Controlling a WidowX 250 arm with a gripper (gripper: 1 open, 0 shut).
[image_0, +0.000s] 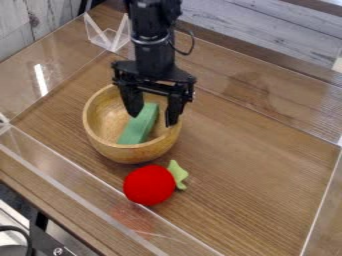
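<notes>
My gripper (150, 100) hangs open over a tan bowl (115, 146), its fingers spread left and right near the bowl's far part. Inside the bowl lies a long green object (138, 125). In front of the bowl, on the wooden table, sits a red round object (147, 184) with a small green part (178, 174) at its right.
The wooden table (254, 140) is clear to the right. A clear plastic piece (107, 30) stands at the back left, near the table's edge. A black cable shows at the lower left corner.
</notes>
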